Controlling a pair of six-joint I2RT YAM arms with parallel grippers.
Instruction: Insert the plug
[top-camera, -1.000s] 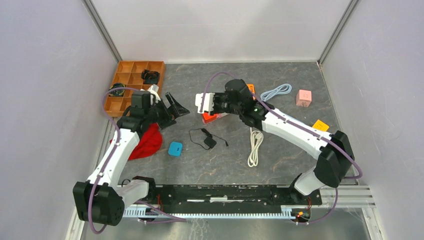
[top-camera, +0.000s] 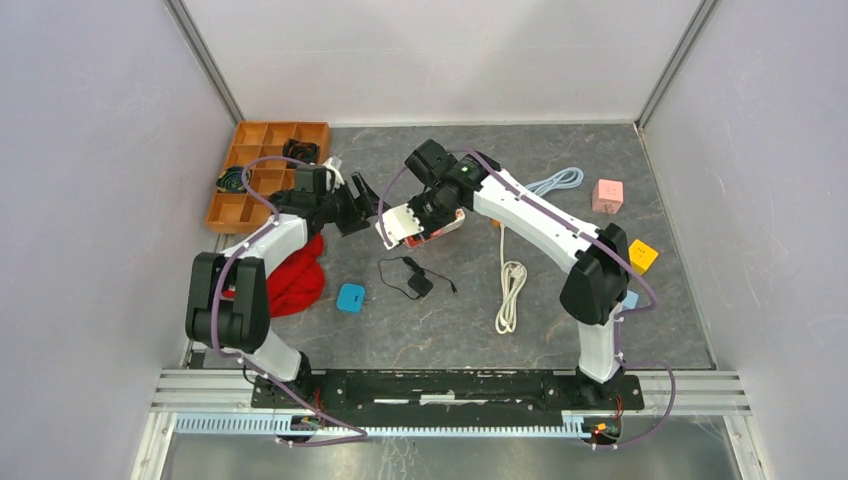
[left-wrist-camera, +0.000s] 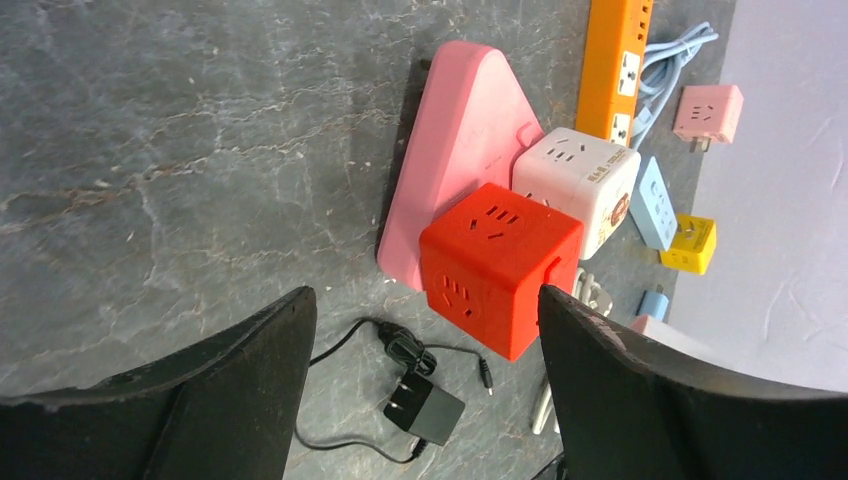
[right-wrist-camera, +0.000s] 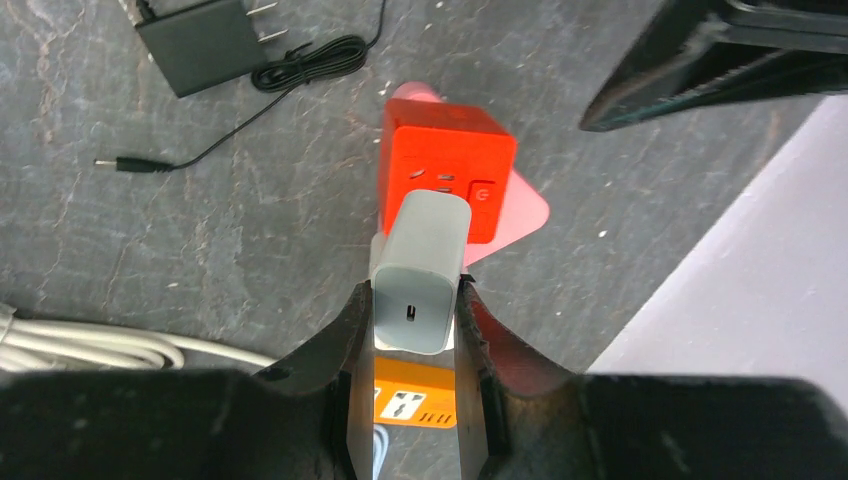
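Note:
My right gripper is shut on a small pale grey plug (right-wrist-camera: 421, 260), held over the orange-red cube socket (right-wrist-camera: 440, 145), which has slots and a power button. That cube (left-wrist-camera: 500, 255) touches a white cube (left-wrist-camera: 580, 170) and a pink wedge-shaped block (left-wrist-camera: 440, 160). My left gripper is open at the left of that group, its fingers empty, pointing toward the cubes. In the top view the right arm hides much of the group.
A black adapter (left-wrist-camera: 424, 408) with cable lies in front. An orange power strip (left-wrist-camera: 610, 60), coiled cables, small blocks on the right, a red cloth (top-camera: 295, 280) and a wooden organizer (top-camera: 240, 210) surround the work area. Bare table lies between them.
My left gripper has moved away from the front, toward the back and slightly right. The right arm's elbow has swung left and a little back, its gripper now lower over the cubes.

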